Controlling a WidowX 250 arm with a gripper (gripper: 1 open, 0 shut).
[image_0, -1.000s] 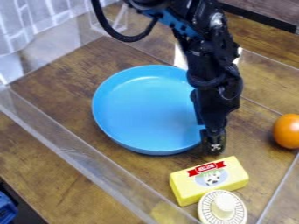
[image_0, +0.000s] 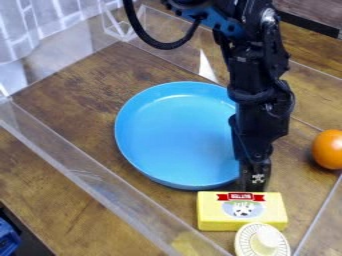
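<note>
The black gripper (image_0: 254, 160) hangs low at the right edge of the blue plate (image_0: 160, 140), its fingers pointing down just behind a yellow butter box (image_0: 241, 212) with a red label. The gripper is open; whether anything dark lies between its fingertips is hard to tell. The arm hides part of the plate's right side.
An orange fruit (image_0: 329, 149) sits at the right edge. A round cream-coloured object (image_0: 262, 243) lies in front of the box. A white item stands behind the plate. Clear wooden table is at the left, bordered by a transparent strip.
The gripper has shifted slightly right and down toward the butter box. The box now lies straighter and a little nearer the front.
</note>
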